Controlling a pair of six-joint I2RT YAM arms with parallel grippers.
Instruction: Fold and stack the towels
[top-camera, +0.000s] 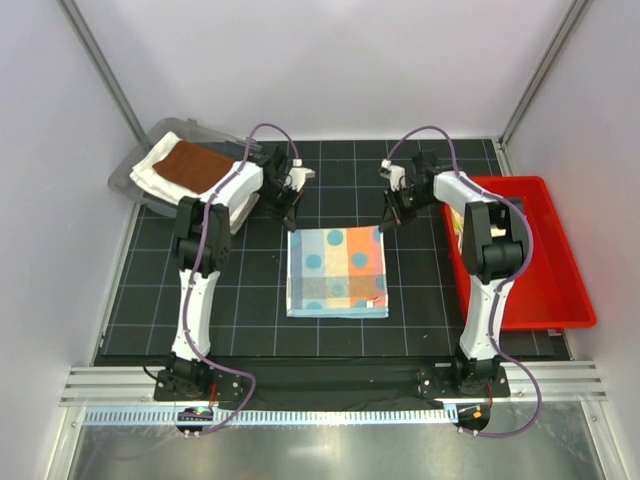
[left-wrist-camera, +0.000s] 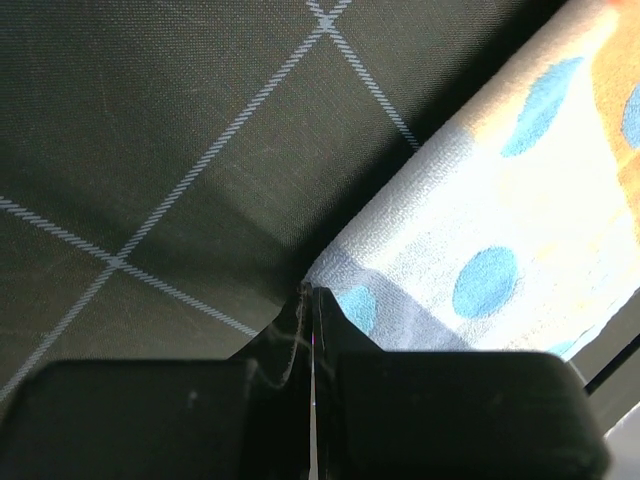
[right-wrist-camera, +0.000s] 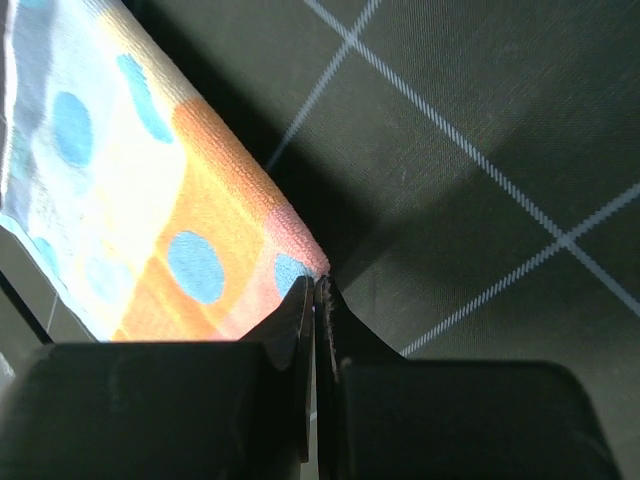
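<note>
A folded towel (top-camera: 336, 272) with pastel checks and blue dots lies at the middle of the dark table, its lower edge showing a light blue strip. At its far left corner my left gripper (top-camera: 291, 228) is shut on the cloth; in the left wrist view the fingertips pinch the grey-blue corner of the towel (left-wrist-camera: 400, 220). My right gripper (top-camera: 388, 222) is shut on the far right corner, where the right wrist view shows the pink end of the towel (right-wrist-camera: 215, 220) between the fingertips.
Behind the left arm a grey bin (top-camera: 125, 180) holds a brown cloth (top-camera: 193, 166) on white ones (top-camera: 152, 166). On the right stands a red bin (top-camera: 545, 260) with some cloth inside, partly hidden by the right arm. Bare table surrounds the towel.
</note>
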